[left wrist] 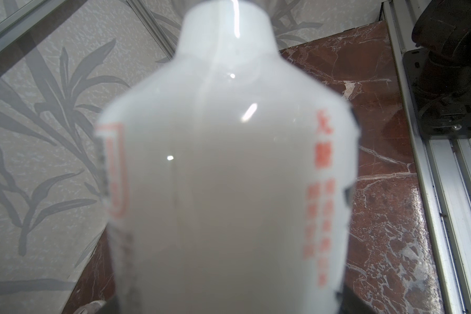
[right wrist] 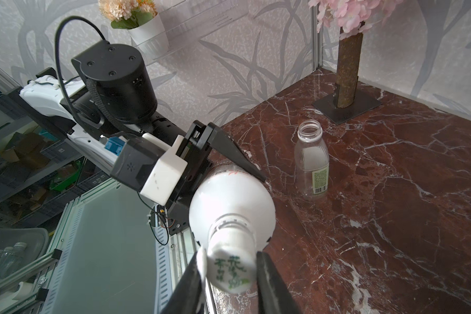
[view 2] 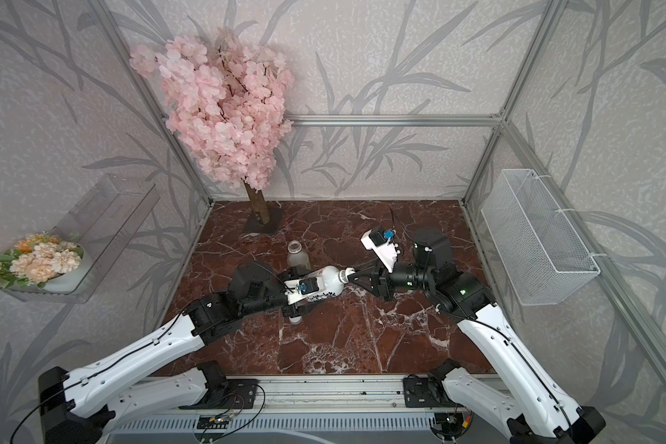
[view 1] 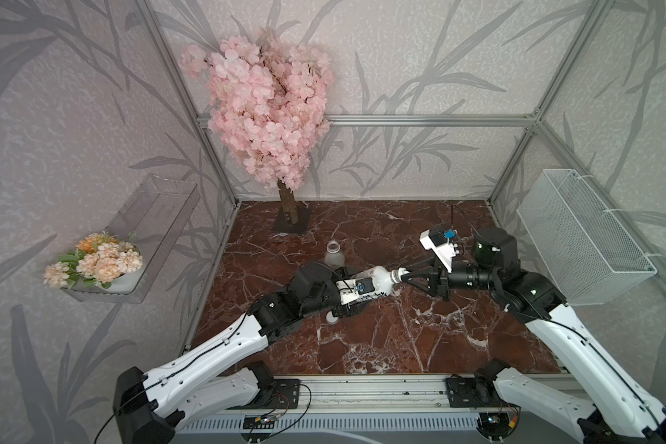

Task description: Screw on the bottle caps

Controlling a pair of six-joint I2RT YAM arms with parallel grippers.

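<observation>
A white bottle (left wrist: 225, 172) with red lettering lies on its side in the air, its neck towards the right arm. My left gripper (view 1: 359, 290) is shut around its body. At the neck end, a white cap with a green pattern (right wrist: 231, 273) sits between the fingers of my right gripper (view 1: 404, 275), which is shut on it. Cap and neck are in line; how far the cap is threaded cannot be told. Behind the left gripper stands an uncapped clear bottle (right wrist: 312, 162) with a green label. A small white round thing, perhaps a cap (view 1: 331, 318), lies on the table.
Pink blossoms on a trunk (view 1: 288, 203) stand at the back left. A clear shelf (view 1: 155, 214) with a flower pot hangs on the left wall, a white wire basket (view 1: 588, 236) on the right. The marble table (view 1: 436, 340) is mostly bare.
</observation>
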